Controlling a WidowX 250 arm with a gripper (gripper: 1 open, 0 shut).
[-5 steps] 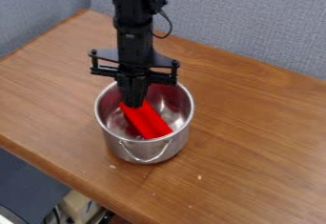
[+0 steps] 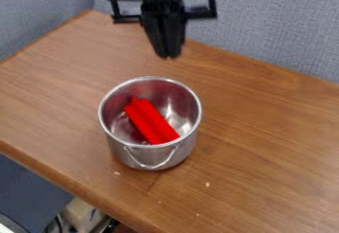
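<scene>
A metal pot [image 2: 180, 150] with a wire handle stands on the wooden table near the middle of the view. Inside it lies a red oblong object [image 2: 153, 123], slanting along the pot's floor. High above and behind the pot, the black gripper [image 2: 167, 51] points downward, its upper body cut off by the top edge. Whether its fingertips are apart is unclear from this angle.
The wooden table [image 2: 265, 148] is clear to the left and right of the pot. A grey padded wall [image 2: 279, 24] runs along the back. A dark mat [image 2: 27, 192] and some cables show at the bottom left corner.
The gripper has risen up out of the pot and moved slightly back and right, away from it. The red object remains inside the pot.
</scene>
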